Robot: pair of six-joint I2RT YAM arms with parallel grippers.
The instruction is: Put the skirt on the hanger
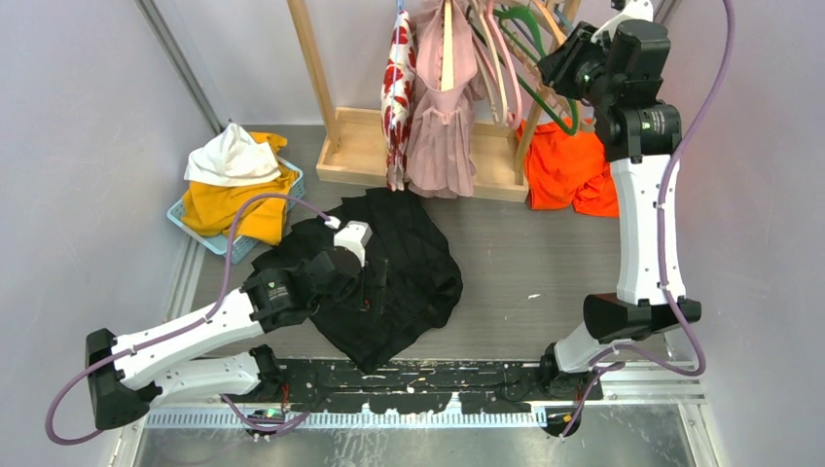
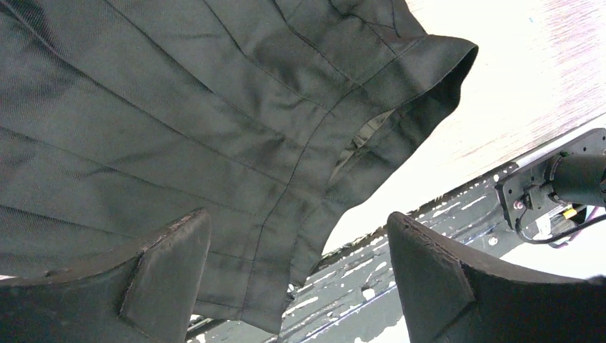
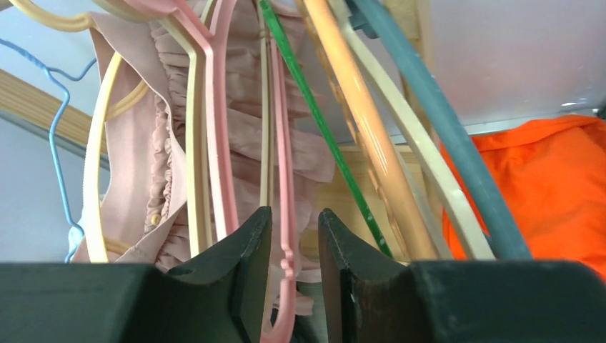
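The black skirt (image 1: 418, 292) lies spread on the floor, partly beneath my left arm. In the left wrist view its waistband seam (image 2: 294, 171) crosses between the widely parted fingers of my left gripper, which hovers above the cloth, open. My right gripper (image 1: 553, 78) is up at the right side of the hanging rack. Its fingers stand partly apart. In the right wrist view a pink hanger (image 3: 284, 171) passes through the gap of the right gripper, seemingly without being clamped. A green hanger (image 3: 325, 132) is just to its right.
Orange, pale and blue-grey hangers (image 3: 443, 136) crowd the right of that gripper. A pink dress (image 1: 443, 146) and a red-white garment (image 1: 398, 107) hang to the left. A basket (image 1: 243, 248) of clothes and an orange cloth (image 1: 574, 175) flank the rack. Floor at right is clear.
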